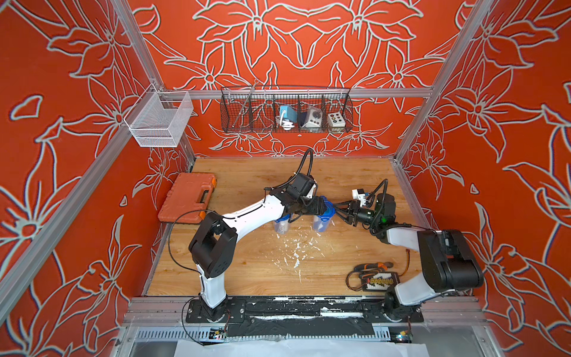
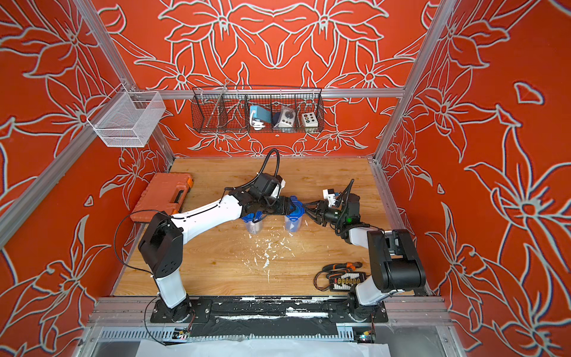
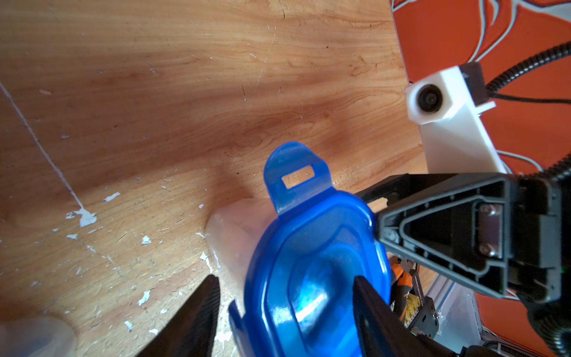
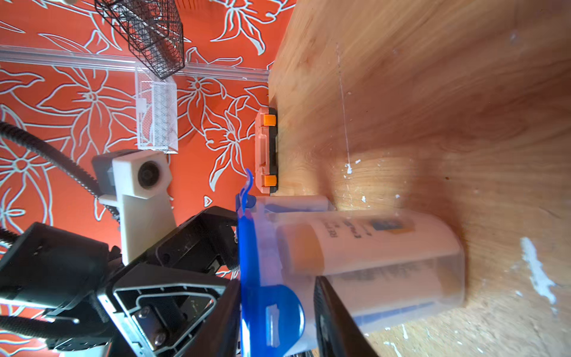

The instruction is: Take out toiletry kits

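Two translucent containers with blue lids stand mid-table. The right one [image 1: 320,222] has small items visible inside through its wall in the right wrist view; the left one [image 1: 281,226] stands beside it. My left gripper [image 1: 318,207] is over the right container, its fingers around the blue lid [image 3: 315,261] with its raised tab; whether they grip it is unclear. My right gripper [image 1: 336,208] is at the lid's right side, a fingertip at or touching its rim; its opening is hard to judge.
An orange case [image 1: 181,196] lies at the left; pliers, cable and a board [image 1: 379,280] at front right. A black wire basket [image 1: 261,113] and white mesh basket [image 1: 157,122] hang on the walls. The table's back is clear.
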